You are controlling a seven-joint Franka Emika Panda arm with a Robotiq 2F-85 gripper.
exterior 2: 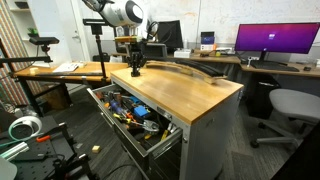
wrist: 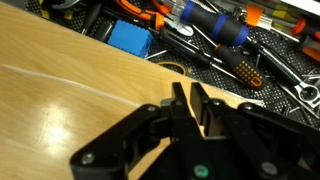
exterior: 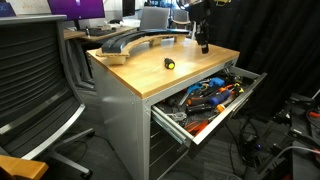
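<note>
On the wooden cabinet top lies a small black-and-yellow object (exterior: 169,63). To its right, as exterior view 1 shows, my gripper (exterior: 204,47) hangs above the top, clear of the object. In the wrist view my gripper is only part open; a narrow gap shows between its fingers, with nothing in it. Beneath it are the bare wood and the edge of the open drawer. The black-and-yellow object is out of the wrist view.
The open drawer (exterior 2: 178,137) holds many tools, among them a blue-handled screwdriver (wrist: 215,22), a blue block (wrist: 130,37) and a wrench (wrist: 300,88). A long curved dark piece (exterior: 130,40) lies along the far edge of the top. The middle of the top is clear.
</note>
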